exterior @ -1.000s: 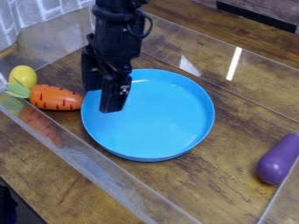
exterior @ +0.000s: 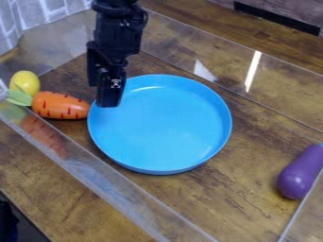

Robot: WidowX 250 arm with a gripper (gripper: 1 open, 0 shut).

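The black gripper [exterior: 109, 87] hangs open, pointing down, over the left back rim of a blue plate [exterior: 161, 128], with nothing seen between its fingers. An orange toy carrot [exterior: 60, 106] with a green top lies just left of the plate. Behind the carrot is a yellow lemon [exterior: 25, 82]. A purple eggplant [exterior: 300, 172] lies alone at the right. The plate is empty.
Clear transparent walls run along the left front and the right of the wooden table [exterior: 221, 203]. Bare wood lies behind and to the right of the plate.
The gripper has moved back and a little left, away from the middle of the plate toward its rim. The plate and the toys look unmoved.
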